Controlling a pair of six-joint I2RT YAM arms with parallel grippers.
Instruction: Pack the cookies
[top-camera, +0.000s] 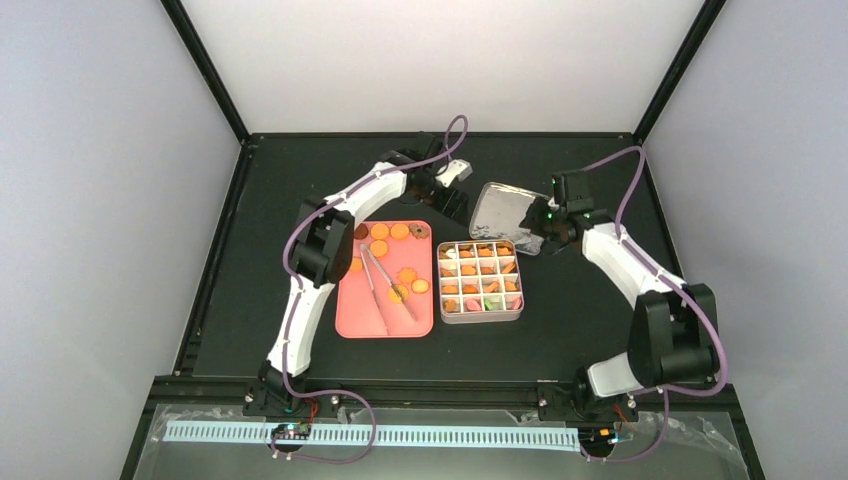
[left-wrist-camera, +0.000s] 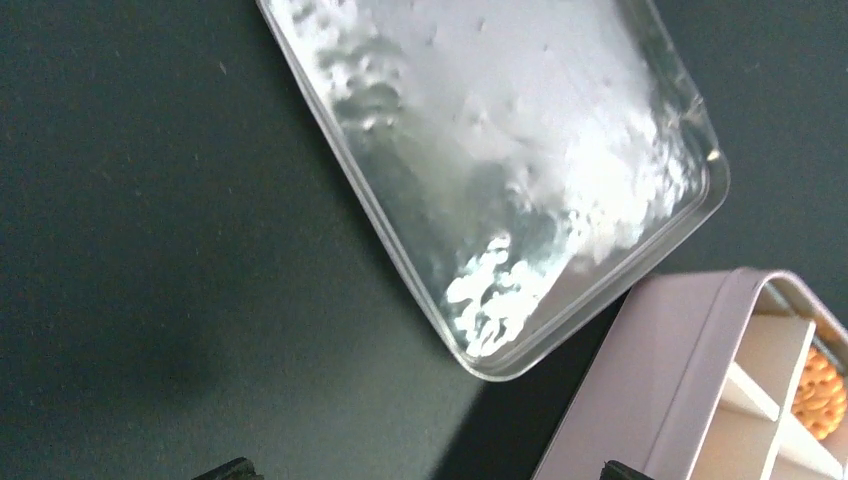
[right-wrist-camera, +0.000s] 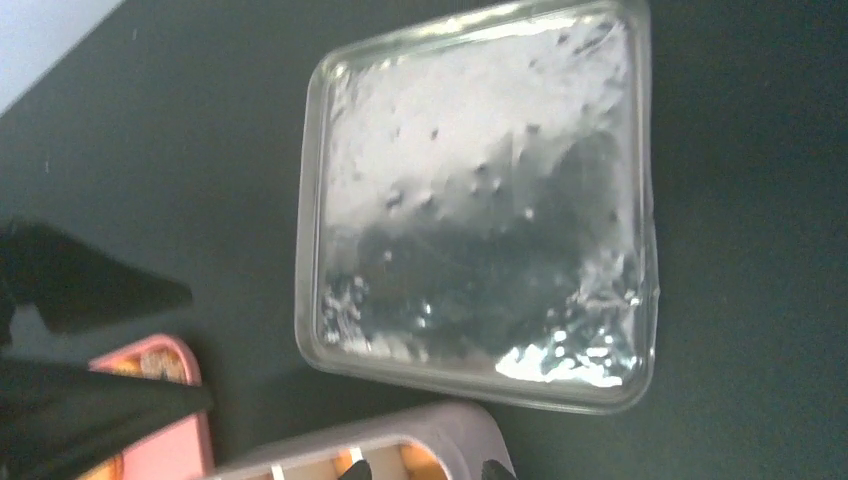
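The silvery see-through lid (top-camera: 503, 210) lies askew on the black table behind the sectioned box (top-camera: 480, 316). Cookies and coloured pieces sit in the box's cells. My left gripper (top-camera: 456, 207) stands open just left of the lid; its dark fingers (right-wrist-camera: 110, 410) also show at the left of the right wrist view, with nothing between them. At the lid's right side is my right gripper (top-camera: 536, 217), overlapping its edge from above. Its fingertips (right-wrist-camera: 355, 471) are apart, above the box corner in that view, with no held thing visible.
A pink tray (top-camera: 350, 318) left of the box carries several round cookies (top-camera: 399, 231) and metal tongs (top-camera: 385, 273). The table (top-camera: 600, 330) is bare to the right of the box and behind the lid.
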